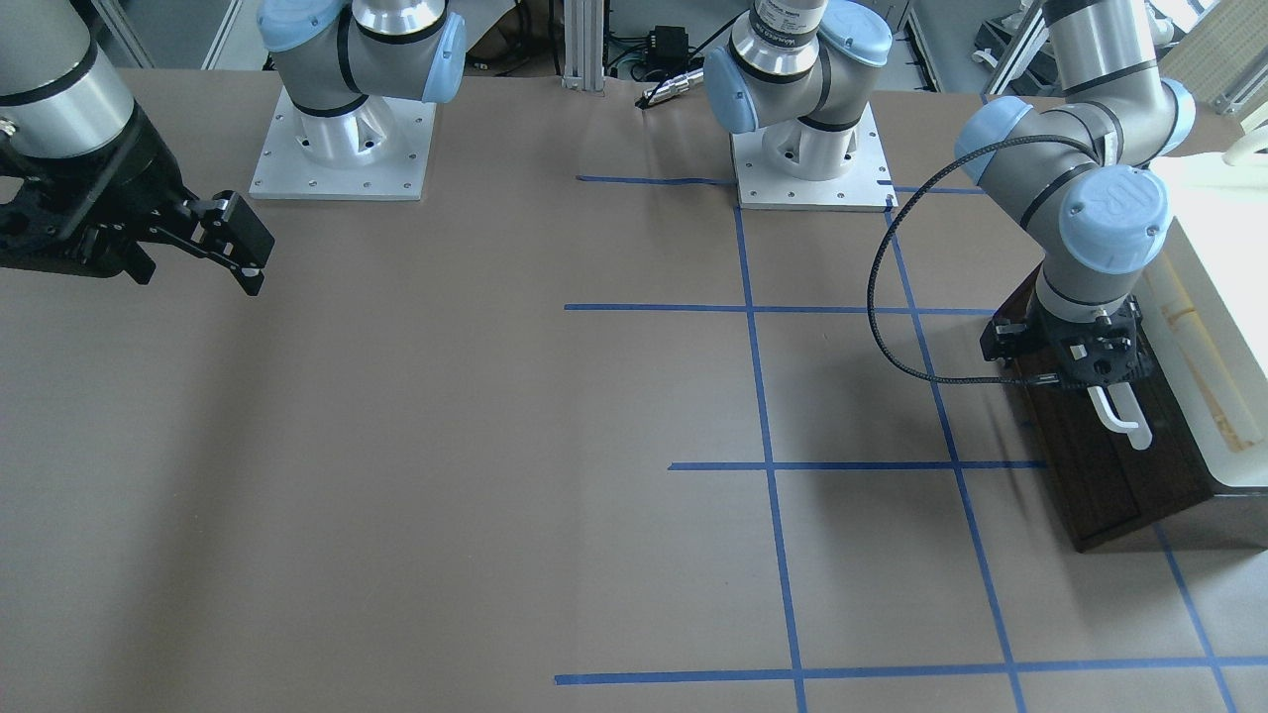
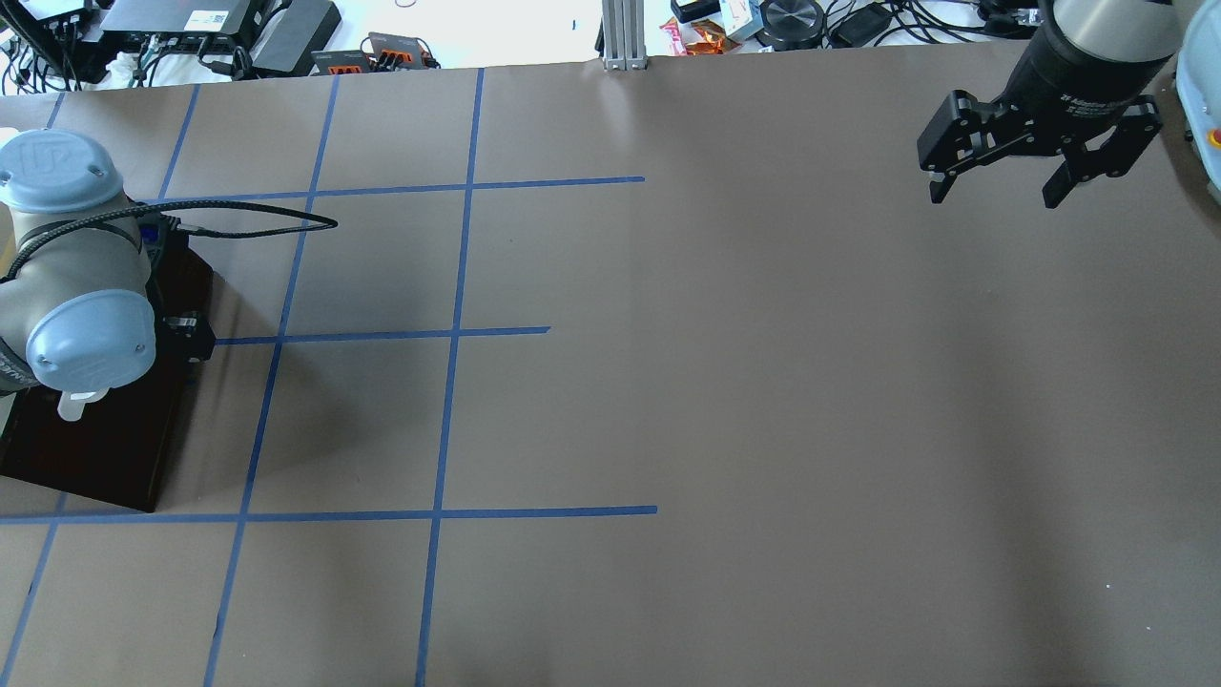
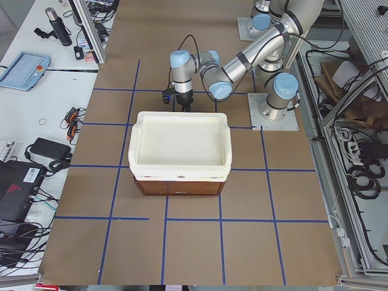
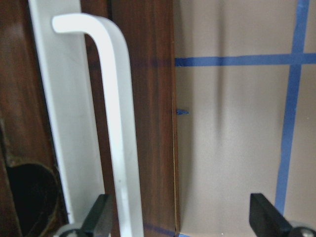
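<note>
A dark wooden box (image 1: pixel 1117 487) with a white tray (image 3: pixel 180 142) on top stands on the taped floor. A white bar handle (image 4: pixel 118 123) runs along its side, bent at one end. My gripper (image 1: pixel 1064 356) is low at that side, over the handle, partly hidden by the arm in the top view. In the left wrist view it is open, one finger (image 4: pixel 98 219) at the handle and the other (image 4: pixel 266 217) out over the floor; whether the first touches the handle cannot be told.
A second black gripper (image 2: pixel 1042 137) hangs at the opposite side of the work surface (image 2: pixel 744 378). More arm bases (image 1: pixel 814 184) stand at the back. The taped floor beside the box is clear.
</note>
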